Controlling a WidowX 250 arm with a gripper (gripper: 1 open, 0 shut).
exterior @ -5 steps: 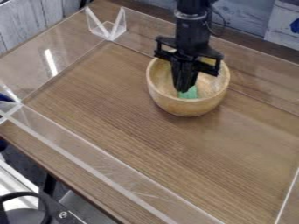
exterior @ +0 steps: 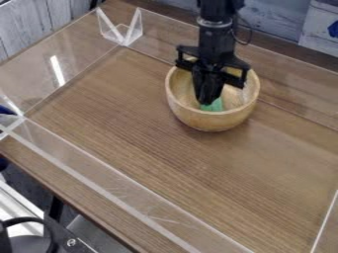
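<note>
A tan round bowl (exterior: 199,116) sits on the wooden table toward the back middle, with a small green object (exterior: 212,105) inside it. My black gripper (exterior: 209,77) reaches down from above into the bowl, its fingers over the green object. Whether the fingers are open or closed on something is hard to make out.
The wooden table (exterior: 145,178) is clear in the middle and front. A small clear, white-edged item (exterior: 119,28) stands at the back left. Strips of clear plastic run along the left side, and cables lie at the lower left corner.
My gripper has moved a little to the left and changed its angle slightly. The bowl has barely shifted.
</note>
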